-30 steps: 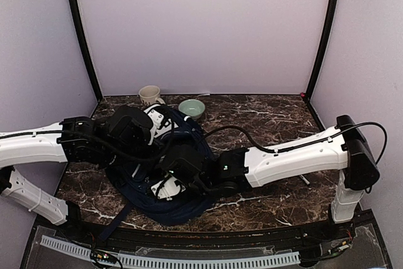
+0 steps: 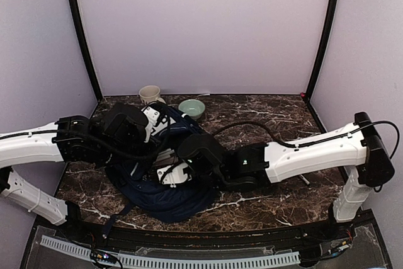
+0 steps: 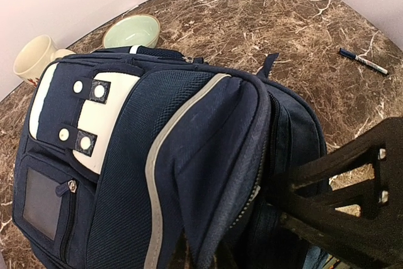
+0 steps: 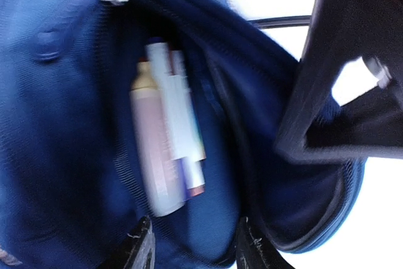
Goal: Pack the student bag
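The navy student bag (image 2: 167, 203) lies on the table with its mouth pulled open. Down inside the pocket, in the right wrist view, rests a pinkish highlighter (image 4: 154, 146) with a yellowish neck. Right beside it are slim white pens (image 4: 181, 118). My right gripper is open just above them, its fingers wide apart and nothing between them. At the bottom of the left wrist view, my left gripper is shut on the bag's edge, its fingertips mostly hidden by cloth. A blue-capped white marker (image 3: 363, 61) lies on the table.
A cream mug (image 2: 150, 94) and a pale green bowl (image 2: 191, 108) stand behind the bag. The right arm's black bracket (image 3: 352, 196) sits at the bag mouth. Bare marble table (image 2: 271, 111) stretches to the back right.
The highlighter now lies in the pocket beside the pens. The left gripper keeps its hold on the bag.
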